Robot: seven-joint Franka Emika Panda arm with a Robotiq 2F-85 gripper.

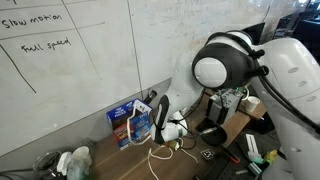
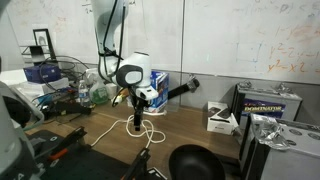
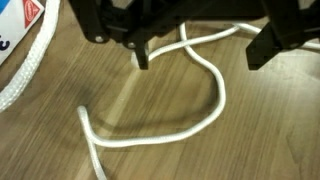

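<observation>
A white rope point(image 3: 150, 140) lies in loose curves on the wooden table. It passes beneath my gripper, whose dark fingers point(image 3: 273, 42) stand wide apart with nothing held between them. In exterior view 2 the gripper point(image 2: 134, 122) points down, close over the rope point(image 2: 128, 133). The same rope point(image 1: 160, 157) shows in exterior view 1, where the arm hides part of it and most of the fingers.
A blue box point(image 1: 127, 122) stands against the whiteboard behind the arm. A black pan point(image 2: 197, 160) sits to the front right in exterior view 2, with a white-and-black box point(image 2: 223, 117) and a blue box behind. Bare table point(image 2: 182, 122) lies between.
</observation>
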